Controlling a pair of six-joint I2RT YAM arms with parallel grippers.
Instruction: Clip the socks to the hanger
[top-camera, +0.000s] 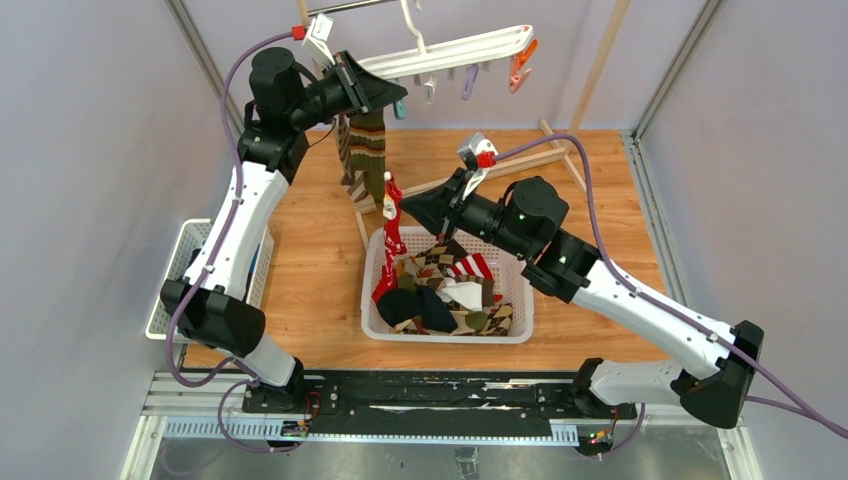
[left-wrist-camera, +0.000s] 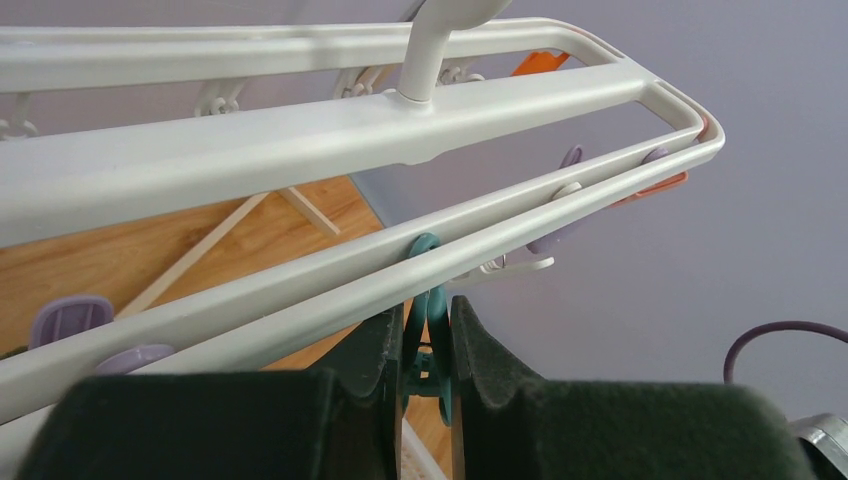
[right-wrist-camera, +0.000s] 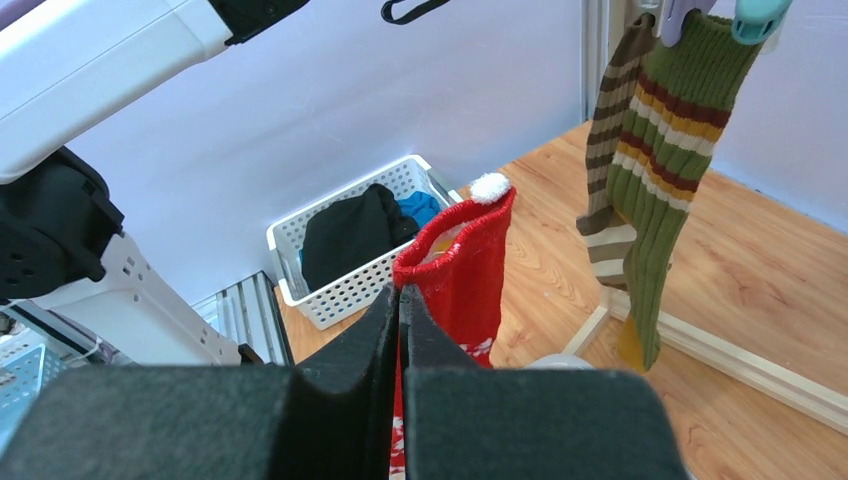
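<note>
A red sock (top-camera: 391, 245) with a white pompom hangs from my right gripper, which is shut on its cuff edge; the cuff of the red sock (right-wrist-camera: 455, 265) gapes open in the right wrist view. My left gripper has its fingers closed in on both sides of a teal clip (left-wrist-camera: 425, 345) under the white hanger (left-wrist-camera: 250, 135). A green striped sock (right-wrist-camera: 665, 150) and a brown-and-white striped sock (right-wrist-camera: 612, 150) hang from the hanger. The red sock is below and apart from the teal clip.
A white basket (top-camera: 525, 335) of mixed socks stands below the right gripper. Another white basket (right-wrist-camera: 345, 295) with dark cloth is at the left. Purple (top-camera: 469, 83) and orange clips (top-camera: 520, 68) hang further right along the hanger. A wooden stand (top-camera: 590, 65) rises behind.
</note>
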